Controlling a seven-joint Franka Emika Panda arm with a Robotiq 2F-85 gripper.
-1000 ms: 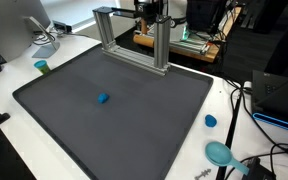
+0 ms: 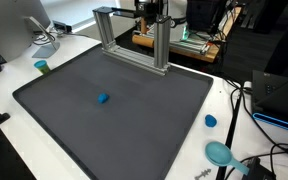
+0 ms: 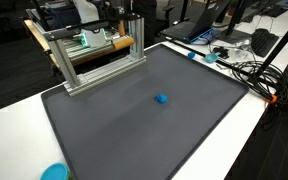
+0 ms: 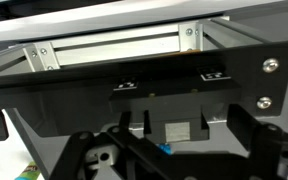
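A small blue object (image 2: 103, 98) lies on the dark grey mat (image 2: 134, 135); in exterior view 2 the blue object (image 3: 162, 98) sits right of the mat's middle. In the wrist view a bit of blue (image 4: 166, 148) shows below my gripper. The gripper stands open over the metal frame at the mat's far edge, well away from the blue object in the exterior views. Nothing held is visible, though dark parts hide much of the fingers.
The metal frame (image 2: 135, 55) stands along the mat's far edge. A small teal-topped green container (image 2: 42, 67) is beyond the mat's left corner. To the right are a blue disc (image 2: 210, 121) and a teal round item (image 2: 221, 155). Most of the mat is clear.
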